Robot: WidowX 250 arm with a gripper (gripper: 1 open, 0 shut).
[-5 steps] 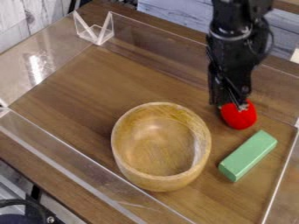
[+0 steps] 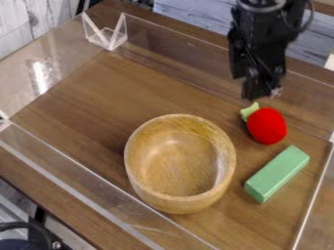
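Observation:
My gripper (image 2: 256,80) hangs open at the upper right, blurred, above and behind a red round object (image 2: 268,127) with a small light green part at its upper left. Below, a wooden bowl (image 2: 179,161) sits empty at the lower middle, and a green block (image 2: 275,174) lies to its right.
A wooden table (image 2: 98,107) spans the view, with clear walls along its edges and a clear plastic bracket (image 2: 107,31) at the back left. The left and middle of the surface are otherwise bare.
My gripper has risen from just over the red object to higher up and farther back, uncovering it. The objects on the table appear unmoved.

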